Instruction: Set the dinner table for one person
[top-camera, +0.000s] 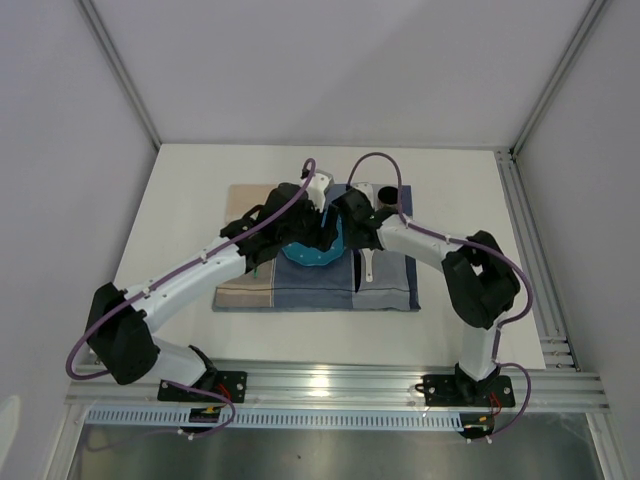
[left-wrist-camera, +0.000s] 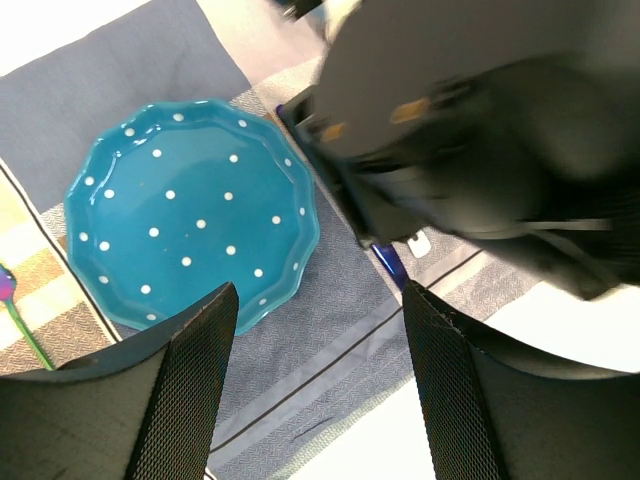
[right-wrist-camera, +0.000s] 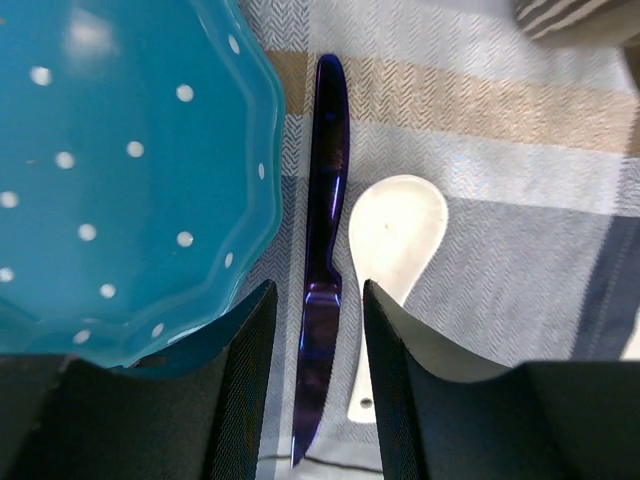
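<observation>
A blue dotted plate (left-wrist-camera: 190, 210) lies on the checked mat (top-camera: 310, 295). Right of it lie a dark blue knife (right-wrist-camera: 325, 200) and a white spoon (right-wrist-camera: 395, 225), side by side. A green-handled utensil (left-wrist-camera: 25, 325) lies left of the plate in the left wrist view. My left gripper is over the plate's back right part, its fingers apart and nothing visible between them. My right gripper is open above the knife, just right of the plate, and fills the upper right of the left wrist view.
A dark cup (top-camera: 388, 198) stands at the mat's back right. Bare white table (top-camera: 190, 190) surrounds the mat. The two arms are very close together over the plate.
</observation>
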